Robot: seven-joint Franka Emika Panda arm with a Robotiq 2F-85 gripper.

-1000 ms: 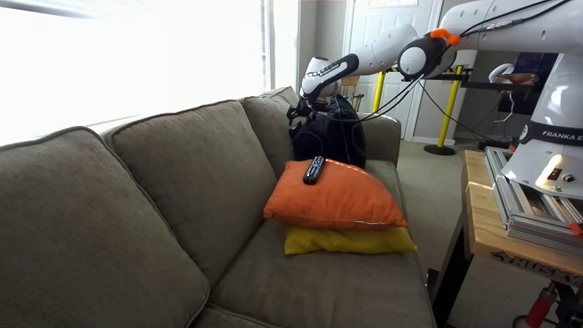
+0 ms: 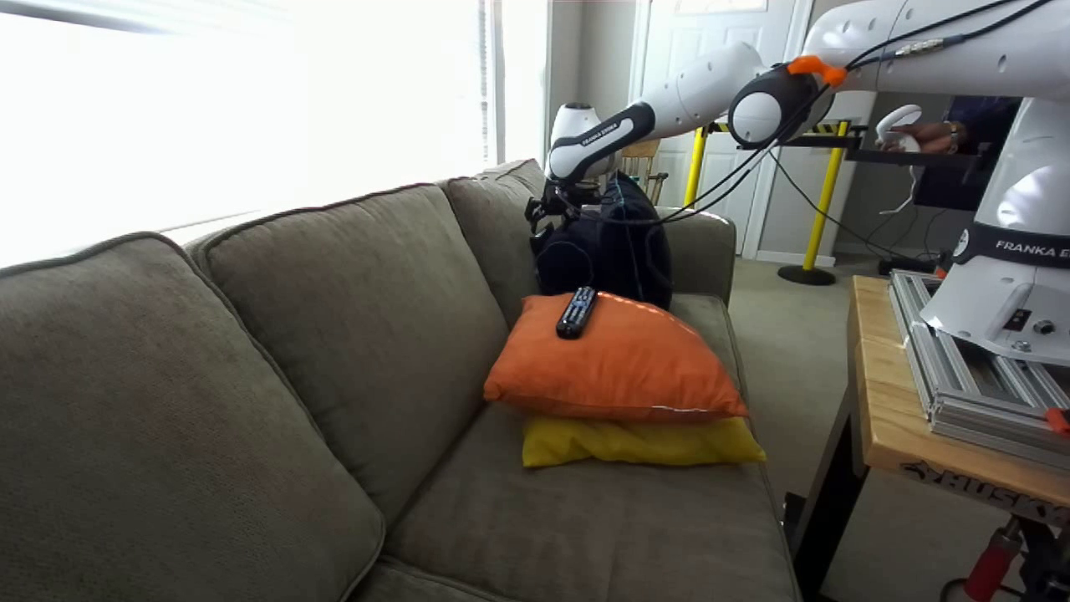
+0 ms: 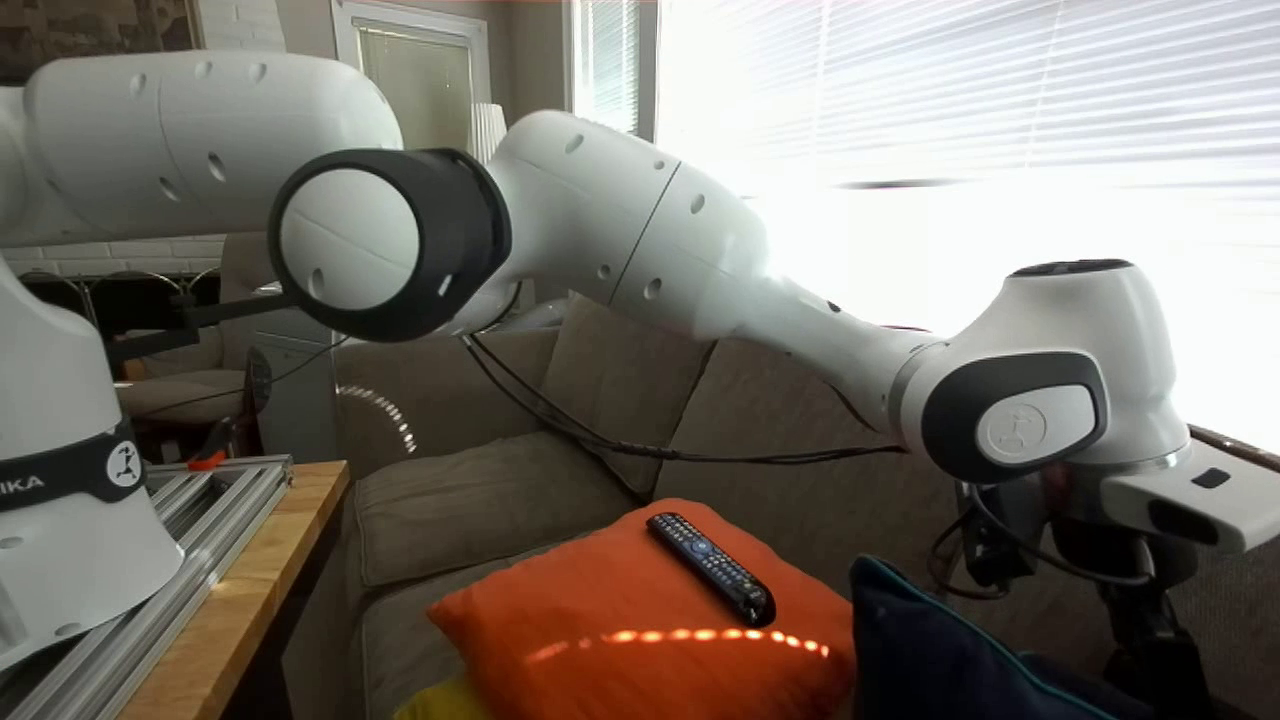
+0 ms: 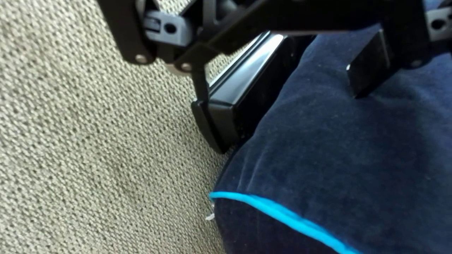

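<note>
In the wrist view my gripper stands open, its fingers wide apart. A navy pillow (image 4: 351, 148) with bright blue piping lies under and between them. The left finger (image 4: 206, 122) is down beside the pillow, along the tan couch fabric (image 4: 106, 148). Next to that finger is a glossy black form (image 4: 254, 72); whether it is a separate object cannot be told. A black remote (image 2: 577, 312) rests on an orange pillow (image 2: 622, 371), apart from the gripper. Beneath that lies a yellow pillow (image 2: 642, 441).
The grey-brown couch back (image 2: 351, 301) runs close beside the gripper. Bare seat (image 2: 592, 532) shows in front of the yellow pillow. A wooden bench (image 2: 868, 371) carries the arm's base, and cables (image 3: 684, 455) hang from the arm over the couch.
The wrist has shifted and tilted slightly; the gripper stays at the navy pillow. The remote and pillows look unmoved. A hand with a white controller in the background has moved a little.
</note>
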